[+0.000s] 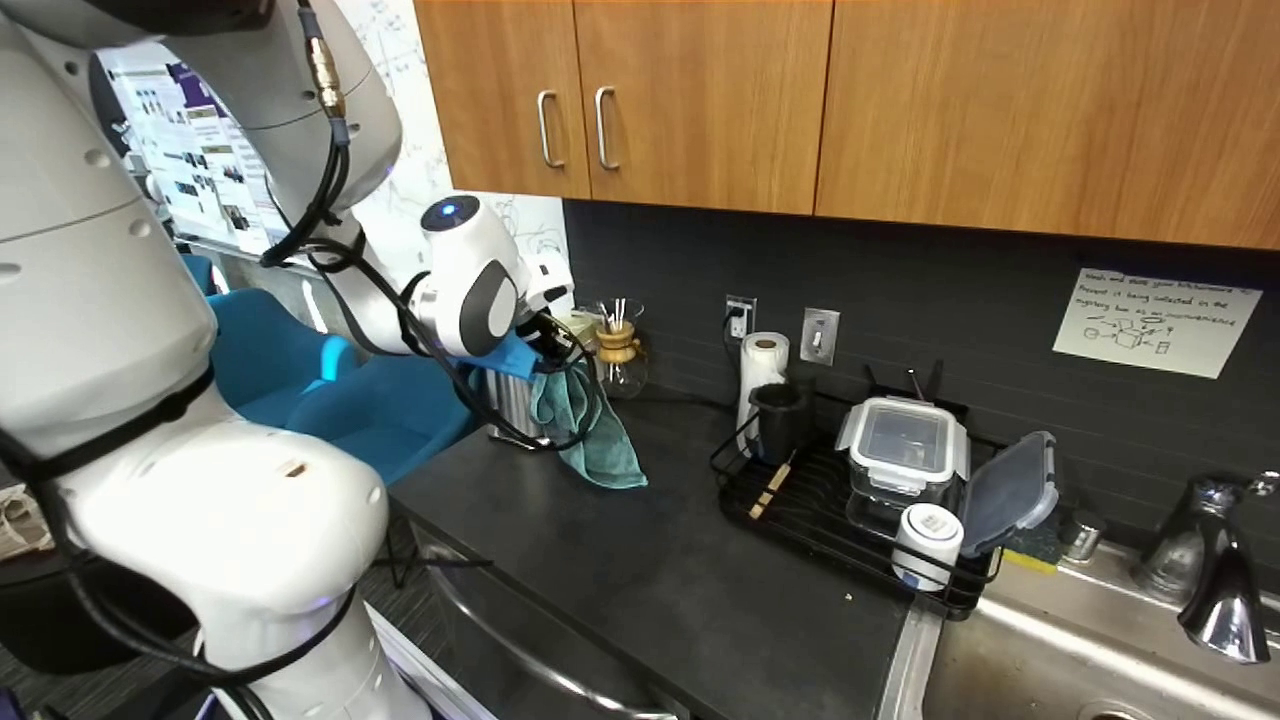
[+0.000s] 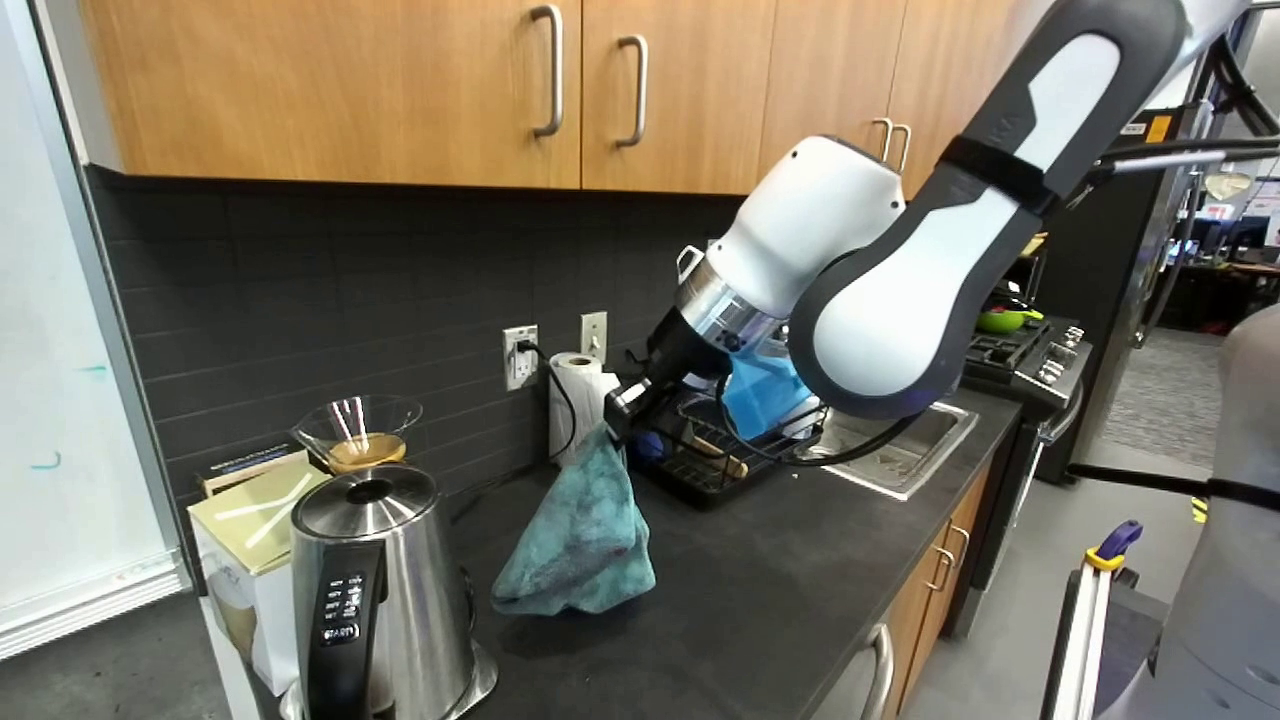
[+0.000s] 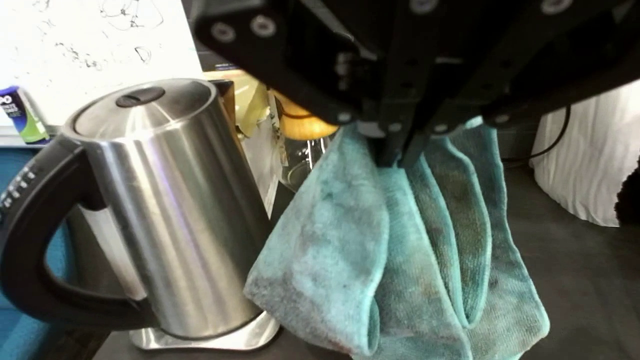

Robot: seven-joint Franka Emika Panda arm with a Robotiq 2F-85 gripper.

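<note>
A teal cloth (image 3: 336,240) hangs in loose folds from my gripper, whose fingers are shut on its upper part. In the second exterior view, the cloth (image 2: 588,534) tapers upward to the gripper (image 2: 618,426) and spreads toward the dark counter; I cannot tell if its lower edge touches. From the first exterior view, the cloth (image 1: 600,438) drapes below the wrist, and cables and a blue part of the arm partly hide the fingers. Close to the cloth's left in the wrist view stands a steel kettle (image 3: 180,222).
Behind the kettle are a white box (image 2: 246,588) and a glass coffee maker (image 2: 356,434). A black dish rack (image 1: 828,504) with containers and a paper towel roll (image 1: 763,360) stand along the wall, left of the sink (image 1: 1032,654). Mid-counter is clear.
</note>
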